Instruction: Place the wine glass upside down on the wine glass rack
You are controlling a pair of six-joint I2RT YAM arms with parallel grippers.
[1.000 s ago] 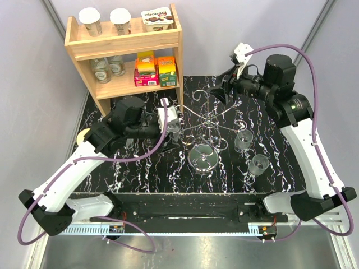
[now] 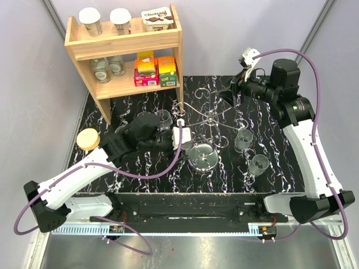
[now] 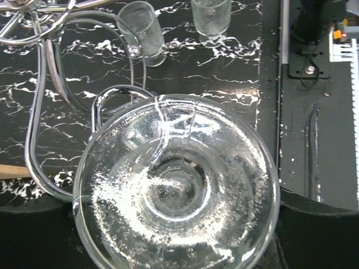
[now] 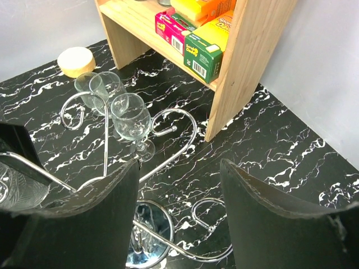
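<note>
A clear wine glass (image 3: 176,235) sits between the fingers of my left gripper (image 2: 178,150), which is shut on it. Its round edge faces the left wrist camera; whether that is foot or mouth I cannot tell. The chrome wire rack (image 2: 210,119) stands mid-table, and one of its loops (image 3: 120,91) runs right beside the glass. In the right wrist view, the held glass (image 4: 22,188) hangs below a dark left finger (image 4: 22,145), behind a rack wire. My right gripper (image 2: 230,94) is open and empty above the rack's far right side.
Two glasses (image 2: 243,140) (image 2: 258,164) stand right of the rack. Other glasses (image 4: 132,120) and a yellow-topped round object (image 2: 88,139) are on the left. A wooden shelf (image 2: 126,47) with boxes and jars occupies the back left.
My left gripper has moved right and slightly toward the front with the glass, closer to the rack. The right arm has shifted slightly right, away from the rack.
</note>
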